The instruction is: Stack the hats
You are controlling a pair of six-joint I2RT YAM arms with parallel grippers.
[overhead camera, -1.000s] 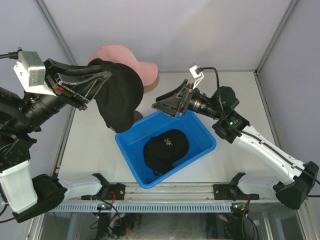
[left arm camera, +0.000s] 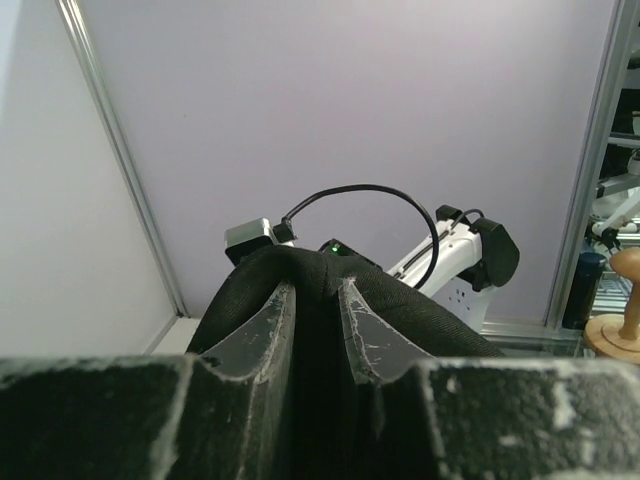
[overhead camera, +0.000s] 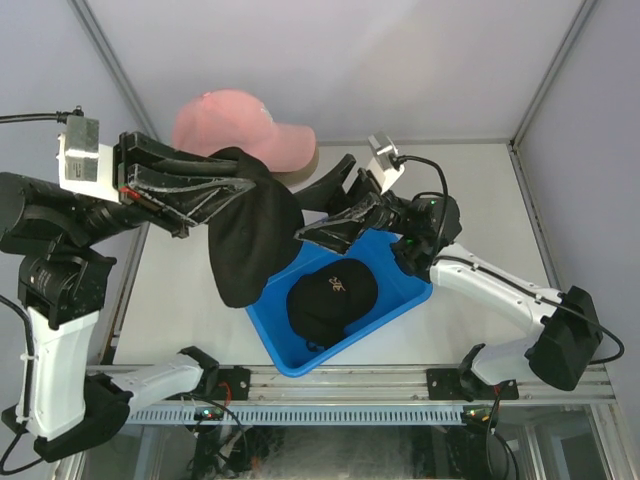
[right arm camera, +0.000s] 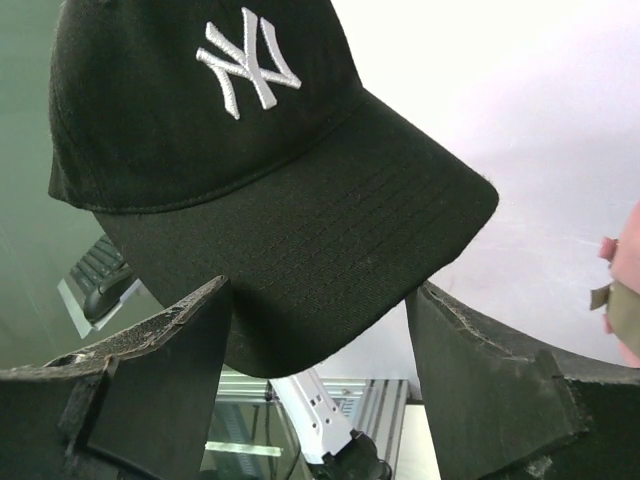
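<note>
Held up at the back of its crown, a black cap (overhead camera: 252, 232) hangs from my left gripper (overhead camera: 243, 186), whose fingers are shut on the fabric. In the left wrist view the cap's cloth (left arm camera: 320, 268) is pinched between the fingertips. My right gripper (overhead camera: 318, 212) stands open beside the cap. The right wrist view shows the cap's brim (right arm camera: 330, 230) beyond and partly between the spread fingers, not gripped; a white NY logo is on its front. A second black cap (overhead camera: 335, 295) lies in the blue bin (overhead camera: 408, 290). A pink cap (overhead camera: 230, 125) rests at the back left.
The blue bin sits mid-table beneath both grippers. Bare white table (overhead camera: 470, 320) lies to its right, and more free surface lies to its left. Walls close in the back and both sides.
My left gripper has moved right with the black cap, which has turned. The right gripper has come left toward the cap and its fingers have opened wider. The bin's cap stays put.
</note>
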